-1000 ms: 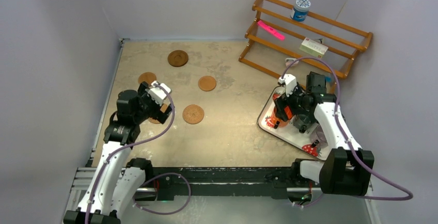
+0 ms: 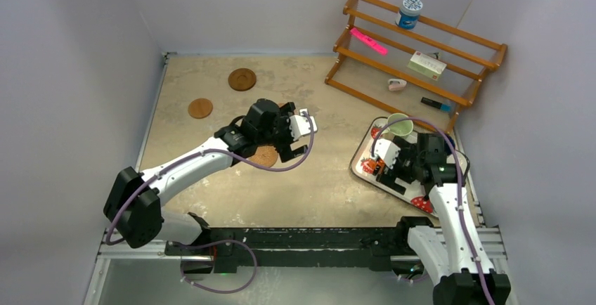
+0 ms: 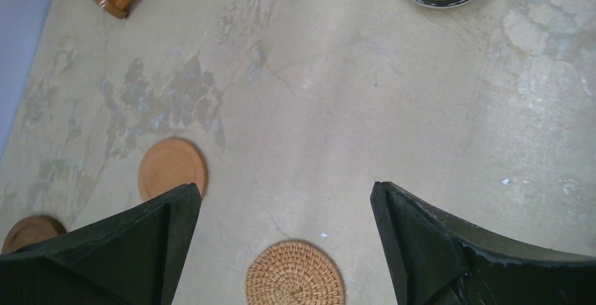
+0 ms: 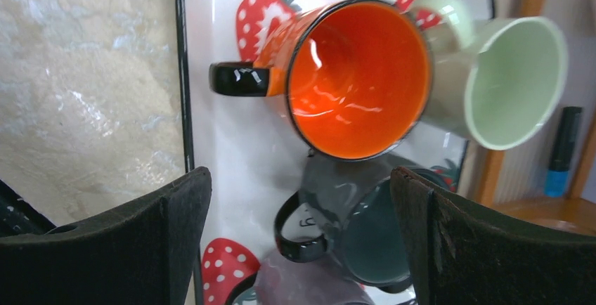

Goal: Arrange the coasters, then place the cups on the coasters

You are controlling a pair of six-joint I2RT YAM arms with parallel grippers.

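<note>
On the strawberry-patterned tray (image 2: 396, 189) at the right sit several cups. The right wrist view shows an orange cup (image 4: 358, 80) with a black handle, a pale green cup (image 4: 516, 80), a dark grey-green cup (image 4: 376, 231) and part of a purplish cup (image 4: 302, 284). My right gripper is open over the tray, its right finger overlapping the grey-green cup in view. My left gripper stands open and empty over the table. Below it show a woven coaster (image 3: 295, 277), a plain round coaster (image 3: 172, 168) and a darker coaster (image 3: 31, 233).
A wooden rack (image 2: 422, 32) at the back right holds a blue tub (image 2: 409, 13), a pink item (image 2: 369, 41) and a pale box (image 2: 426, 65). Another round coaster (image 2: 200, 108) lies at the left. Bare table (image 2: 323, 185) separates the tray from the coasters.
My left gripper has swung right from the table's left side to over the middle coasters. The right gripper has shifted toward the tray's front, uncovering the green cup in the top view.
</note>
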